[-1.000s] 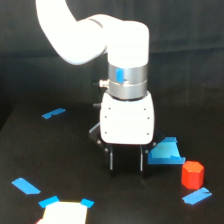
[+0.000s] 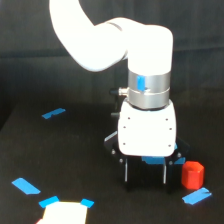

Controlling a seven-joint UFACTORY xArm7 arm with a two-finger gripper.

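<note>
My gripper (image 2: pixel 145 180) hangs over the dark table right of the middle, its two thin fingers well apart. Part of a blue piece shows between them. A blue piece (image 2: pixel 153 160), flat-looking, is mostly hidden behind the gripper body, so its shape cannot be made out; small parts show between and beside the fingers. To the right of the fingers, apart from them, sits a red block (image 2: pixel 193 176) with angled sides.
A pale, cream-coloured object (image 2: pixel 65 213) is cut off by the bottom edge at left. Blue tape strips (image 2: pixel 26 186) lie at left and lower left, with another strip (image 2: pixel 197 196) below the red block. The table's left middle is clear.
The arm and gripper have moved right and slightly down in the view, now covering most of the blue piece. The fingers appear farther apart. The red block stays where it was.
</note>
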